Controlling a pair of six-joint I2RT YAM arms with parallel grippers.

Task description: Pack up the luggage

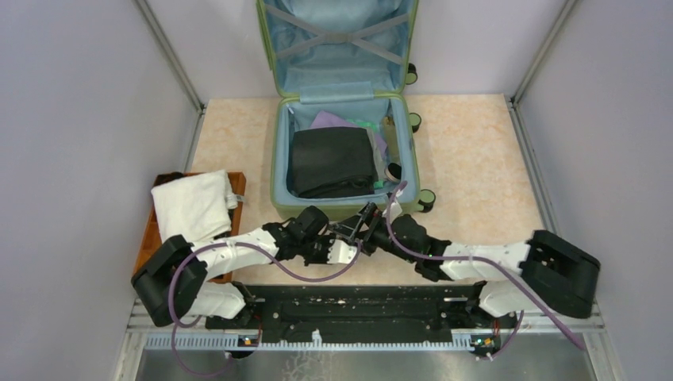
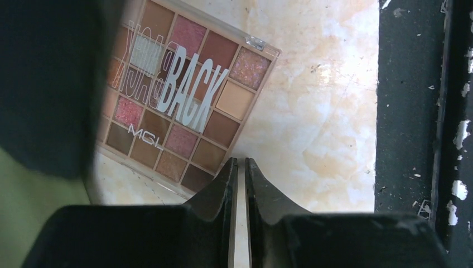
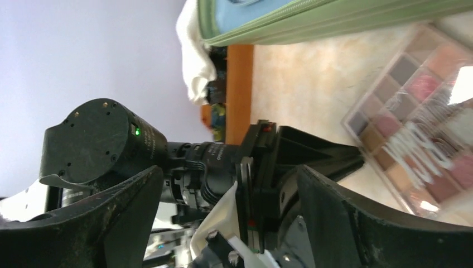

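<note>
An eyeshadow palette (image 2: 184, 100) (image 3: 407, 128) lies flat on the table just in front of the suitcase (image 1: 282, 159). My left gripper is at the palette's edge, its fingertips close together with a narrow gap and nothing visible held between them. My right gripper (image 1: 357, 222) is above the palette at the suitcase's front; in the right wrist view its two fingers (image 3: 379, 229) stand wide apart, open. The suitcase holds a folded black cloth (image 1: 332, 159), a purple item and small containers.
A wooden tray (image 1: 149, 238) with folded white towels (image 1: 190, 202) stands at the left. The table (image 1: 468, 159) is clear right of the suitcase. A dark edge strip (image 2: 407, 111) runs along the table's front.
</note>
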